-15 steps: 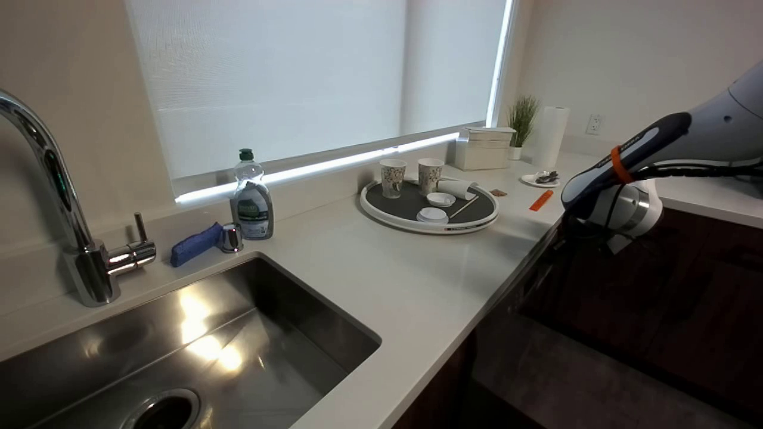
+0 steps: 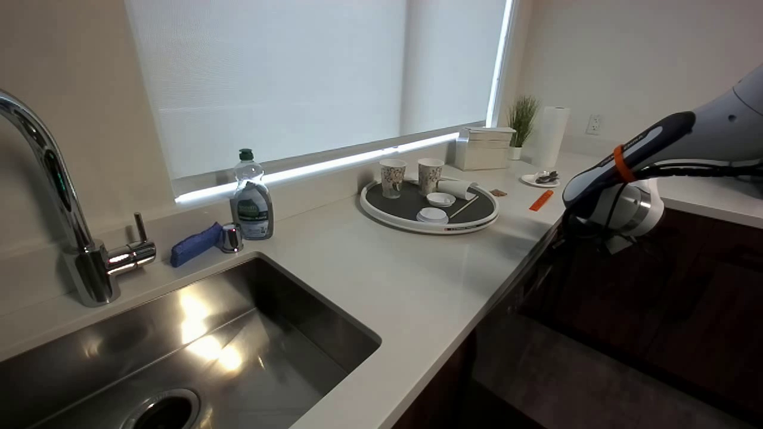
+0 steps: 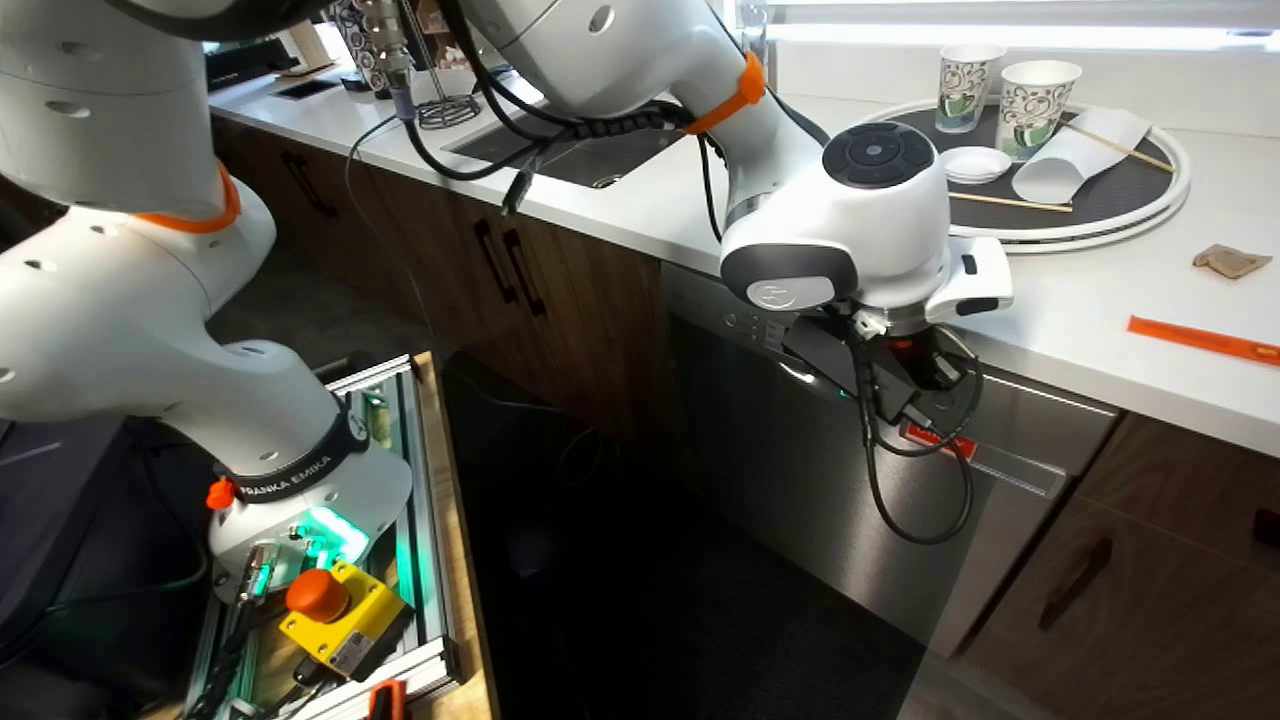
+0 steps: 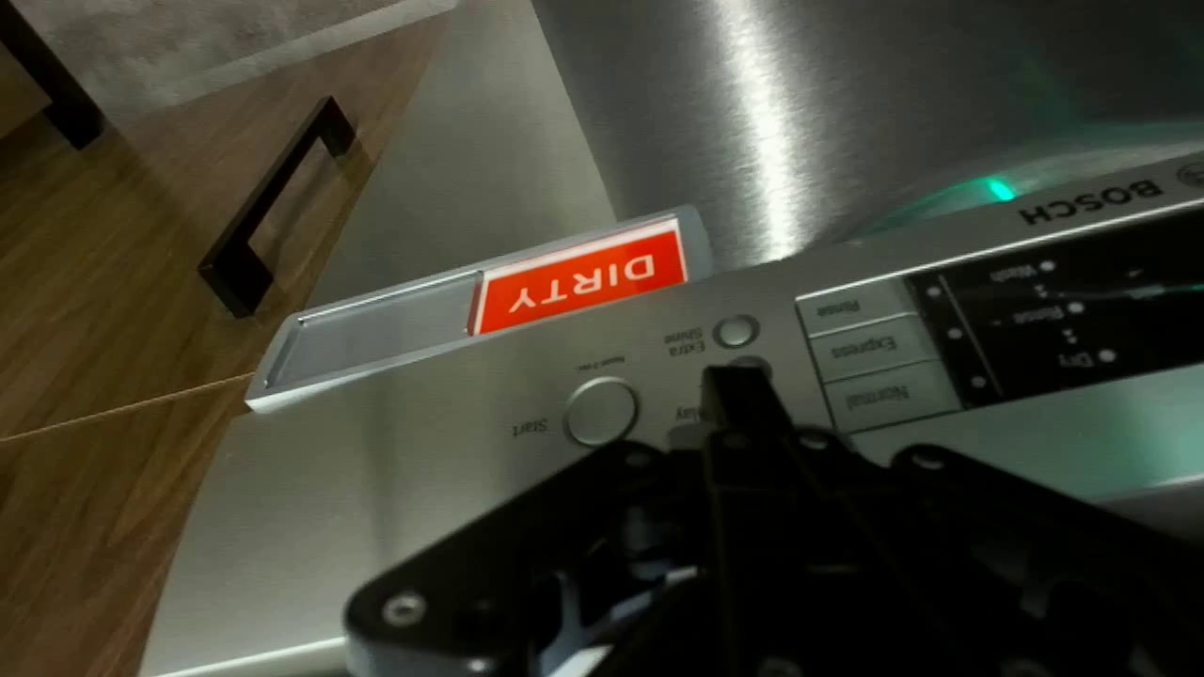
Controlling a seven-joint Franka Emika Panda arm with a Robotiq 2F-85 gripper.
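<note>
My gripper is shut, with nothing showing between its fingers. In the wrist view its dark tips overlap the small button beside the word "Delay" on the dishwasher's control panel (image 4: 451, 434); whether they touch it I cannot tell. To the left sits the round Start button (image 4: 601, 411), and just above the tips is the Extra Shine button (image 4: 736, 331). A red DIRTY sign (image 4: 581, 280) shows in a sliding holder (image 4: 384, 329). Exterior view 2 has the arm's white wrist (image 3: 888, 228) reaching down in front of the steel dishwasher (image 3: 828, 516).
The counter edge (image 3: 1056, 360) runs close to the wrist. Behind it a round tray (image 3: 1152, 222) bears paper cups (image 3: 1035, 108), lids and stirrers. An orange strip (image 3: 1206, 340) lies on the counter. A black drawer handle (image 4: 271, 209) juts out beside the dishwasher.
In exterior view 1 the arm has shifted very slightly to the right. Objects on the counter stay where they were.
</note>
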